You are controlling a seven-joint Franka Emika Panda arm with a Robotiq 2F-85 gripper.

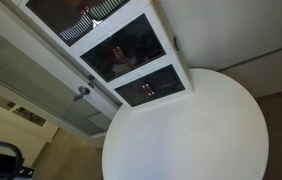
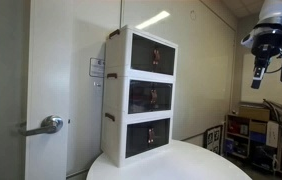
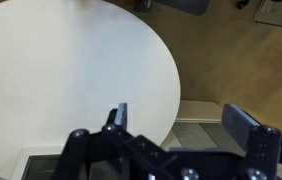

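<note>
My gripper is open, its dark fingers spread wide with nothing between them. Beyond the fingers, the wrist view shows the edge of a round white table [image 3: 81, 70] and the brown floor. A white cabinet [image 2: 140, 113] with three stacked dark-fronted compartments stands on the table; in exterior view 1 the same cabinet [image 1: 99, 40] is at the table's far edge. All its doors look closed in exterior view 2. The robot arm [image 2: 273, 32] hangs at upper right there, apart from the cabinet.
The tabletop [image 1: 186, 140] in front of the cabinet is bare. A door with a metal handle [image 2: 43, 126] is on the left in exterior view 2. Shelves with assorted items [image 2: 243, 135] stand behind the arm. A dark object [image 1: 1, 162] shows at lower left in exterior view 1.
</note>
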